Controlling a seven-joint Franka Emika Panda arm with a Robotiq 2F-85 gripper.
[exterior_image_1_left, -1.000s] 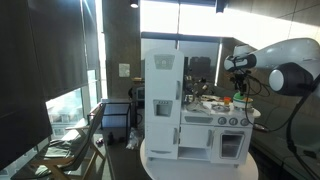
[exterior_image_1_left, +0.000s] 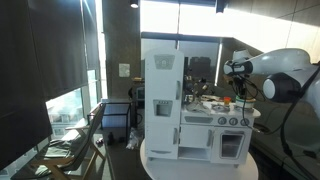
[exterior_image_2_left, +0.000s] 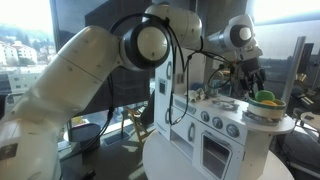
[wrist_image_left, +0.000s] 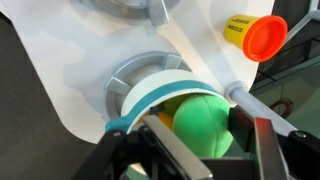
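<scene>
A round green object (wrist_image_left: 202, 124) sits in a white pot with a teal rim (wrist_image_left: 150, 100), beside something orange or yellow that is partly hidden. The pot stands on a grey burner of the toy stove. Over the pot, my gripper points down with its fingers apart, the green object showing between and beyond them. Contact between fingers and object cannot be made out. In the second exterior view, the gripper (exterior_image_2_left: 253, 82) hangs just above the pot (exterior_image_2_left: 266, 108), where green and yellow show at the top.
A yellow tub with a red-orange lid (wrist_image_left: 264, 38) stands beside the burner, near the counter's edge. Another burner part (wrist_image_left: 135, 5) lies at the top of the wrist view. The white toy kitchen (exterior_image_1_left: 163, 100) rises to the left, with small items along its counter.
The arm and gripper have come down slightly over the pot at the stove's right end. The toy kitchen stays where it was.
</scene>
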